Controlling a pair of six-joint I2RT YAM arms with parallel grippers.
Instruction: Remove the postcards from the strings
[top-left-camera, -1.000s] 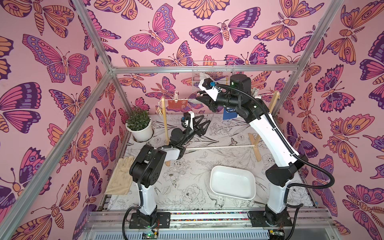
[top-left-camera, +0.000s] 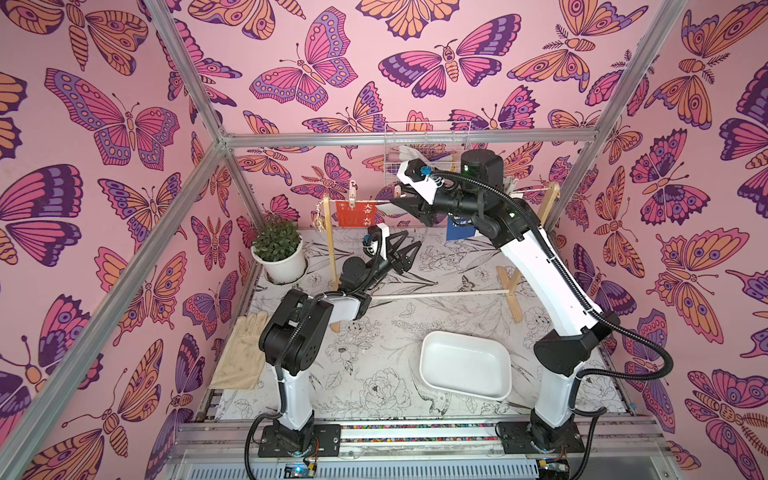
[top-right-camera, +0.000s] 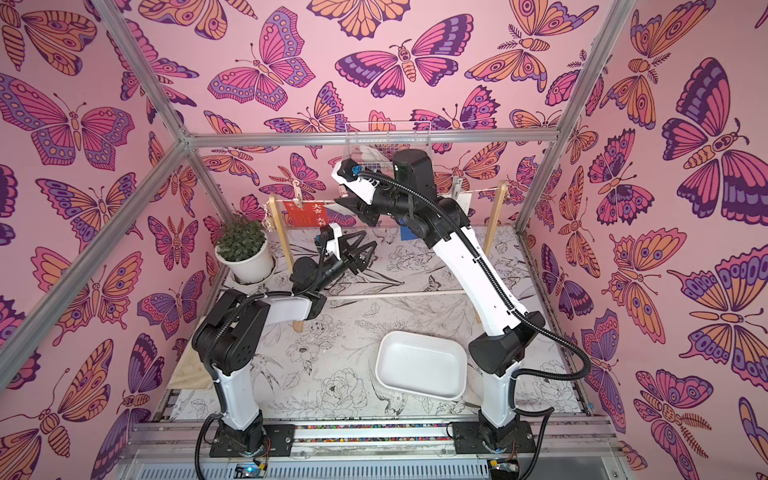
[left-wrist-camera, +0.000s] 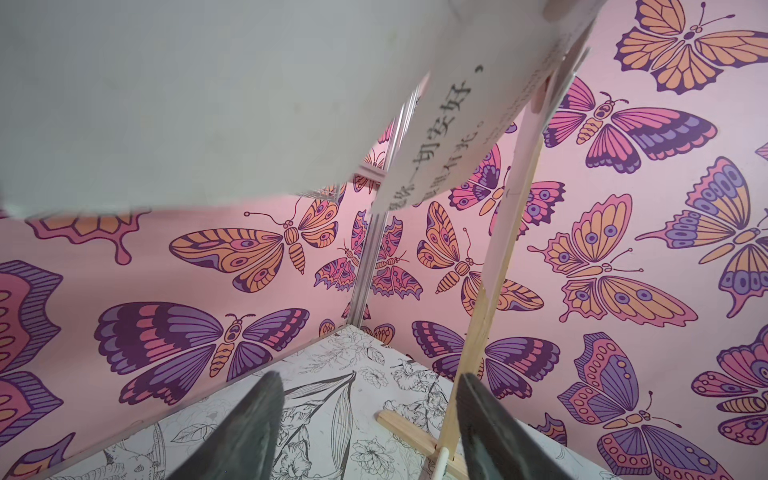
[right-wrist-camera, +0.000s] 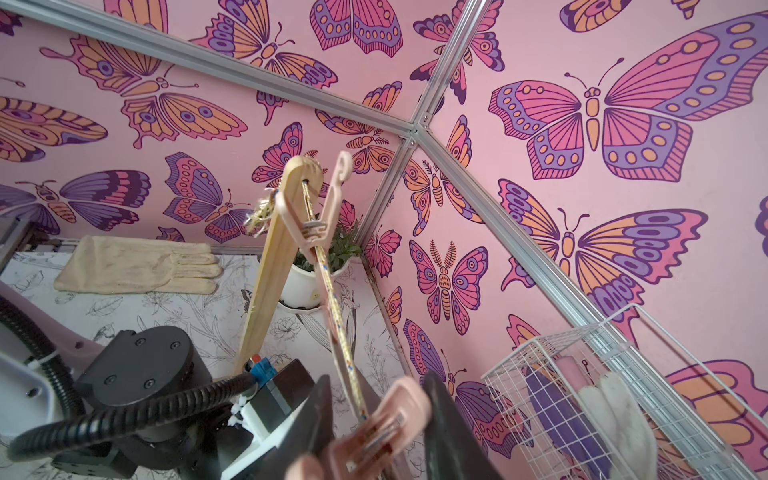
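Observation:
A red postcard (top-left-camera: 356, 213) hangs from the string (right-wrist-camera: 340, 336) near its left post, with a pink clothespin (top-left-camera: 353, 192) above it. Farther right hangs a blue postcard (top-left-camera: 460, 229), partly behind my right arm. My right gripper is up at the string, its fingers on either side of another pink clothespin (right-wrist-camera: 388, 432); whether they press on it is unclear. Lower down, below the cards, my left gripper stands open and empty. Overhead in the left wrist view are a blurred pale card (left-wrist-camera: 200, 96) and a card with printed writing (left-wrist-camera: 456, 120).
A white tray (top-left-camera: 465, 334) lies empty at the front. Wooden posts (top-left-camera: 329, 240) hold the string, beside a potted plant (top-left-camera: 280, 248). A beige glove (top-left-camera: 241, 352) rests at left, and a wire basket (right-wrist-camera: 552, 384) hangs at the back wall.
The red postcard hangs more upright and shows more of its face and lettering. My right gripper has shifted slightly at the string; the left arm has barely moved.

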